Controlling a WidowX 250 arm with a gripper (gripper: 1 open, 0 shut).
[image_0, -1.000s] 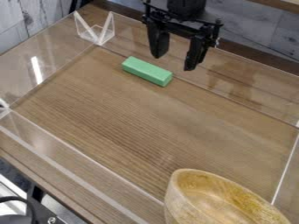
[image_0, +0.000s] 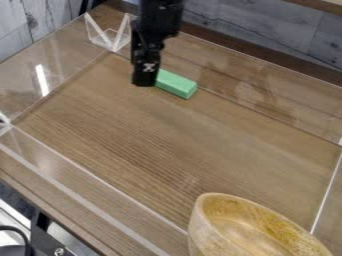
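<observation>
The black gripper (image_0: 146, 66) hangs over the back left of the wooden table, open, its fingers pointing down. Just right of it a green block (image_0: 177, 84) lies on the table, partly behind the gripper's right side.
A large yellow bowl (image_0: 254, 232) sits at the front right. A clear, V-shaped plastic object (image_0: 107, 34) is at the back left. Walls line the back. The middle and right of the table are otherwise clear.
The gripper has moved left from above and right of the green block to its left side, and has turned. The green block looks to be in the same place.
</observation>
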